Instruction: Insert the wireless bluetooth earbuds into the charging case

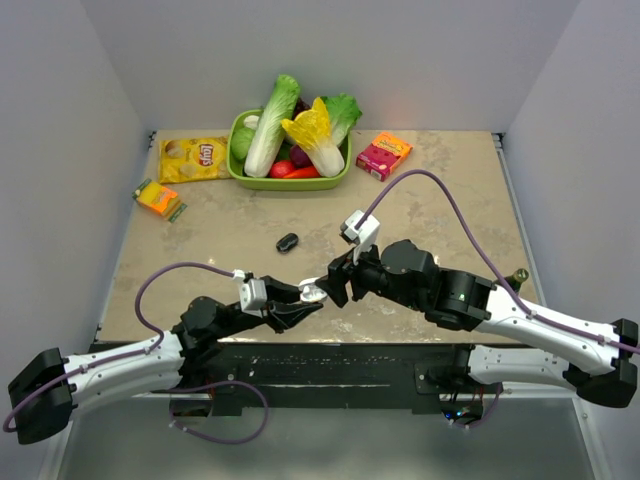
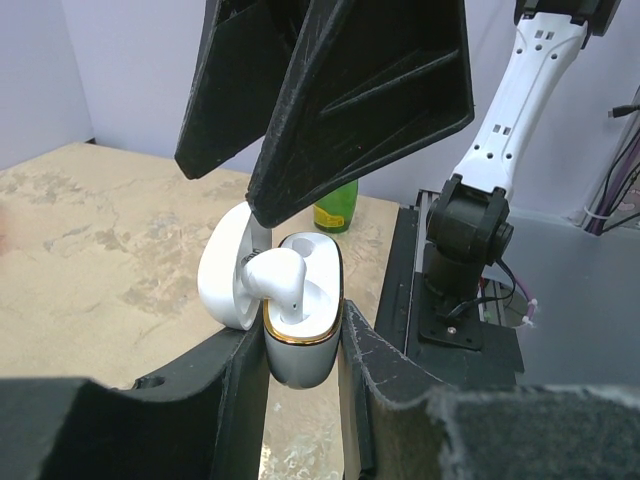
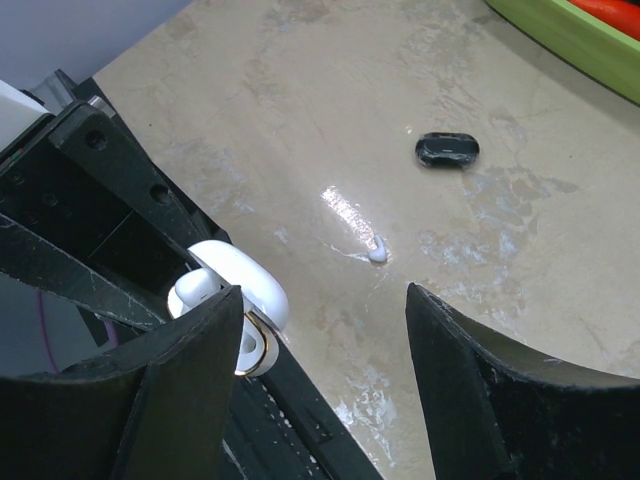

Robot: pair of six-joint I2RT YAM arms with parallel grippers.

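Observation:
The white charging case (image 2: 303, 360) stands with its lid (image 2: 225, 268) up, and my left gripper (image 1: 308, 300) is shut on its lower body. A white earbud (image 2: 277, 277) rests in the case opening, its rounded part sticking out; how deep it sits I cannot tell. The other white earbud (image 3: 378, 252) lies on the table in the right wrist view. My right gripper is open and empty, its dark fingers (image 2: 370, 100) hanging just above the case in the left wrist view.
A small black object (image 1: 287, 242) lies mid-table. Farther back are a green vegetable basket (image 1: 290, 184), a yellow chip bag (image 1: 194, 160) and a pink-orange box (image 1: 384, 155). A green bottle (image 1: 517, 279) stands at the right edge. Bare table separates these.

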